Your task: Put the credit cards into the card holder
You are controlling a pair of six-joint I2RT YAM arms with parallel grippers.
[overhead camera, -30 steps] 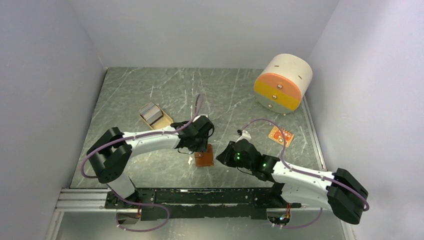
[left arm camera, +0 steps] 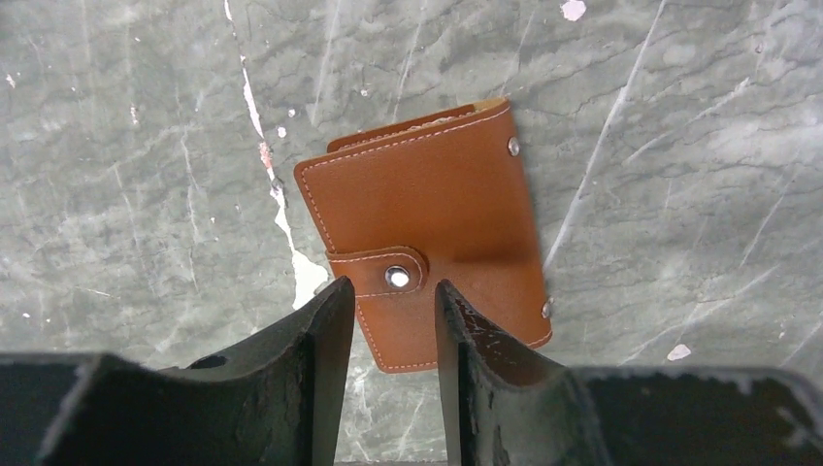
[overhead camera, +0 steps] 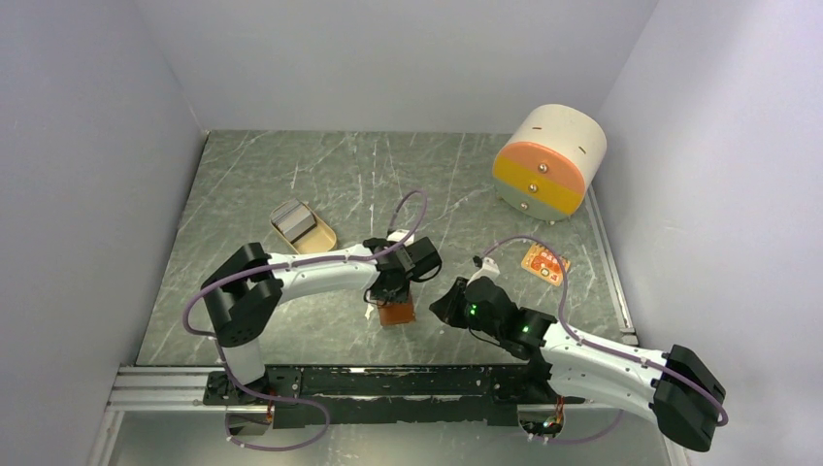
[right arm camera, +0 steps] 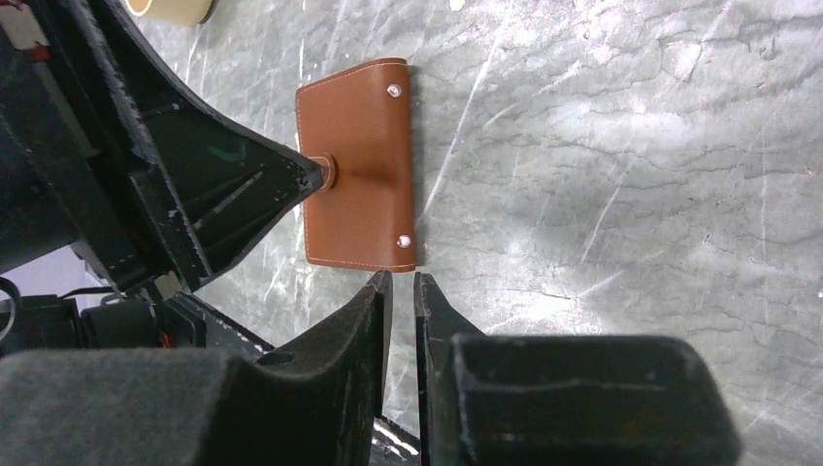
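The brown leather card holder (left arm camera: 437,214) lies flat on the grey table, its strap snapped down. In the left wrist view my left gripper is over its lower part, fingers apart with nothing held between them. My right gripper is just right of the holder (overhead camera: 396,314) in the top view; its fingers are parted by a narrow gap and empty. An orange card (overhead camera: 545,264) rests flat on the table at the right. In the top view the left arm hides the upper part of the holder.
A beige tray (overhead camera: 316,236) with a grey item (overhead camera: 293,221) inside stands at the left. A rounded cabinet (overhead camera: 563,136) with coloured drawers is at the back right. The middle back of the table is clear.
The left arm has shifted right, covering more of the card holder in the top view. My right gripper has moved slightly right. The holder has stayed in about the same place.
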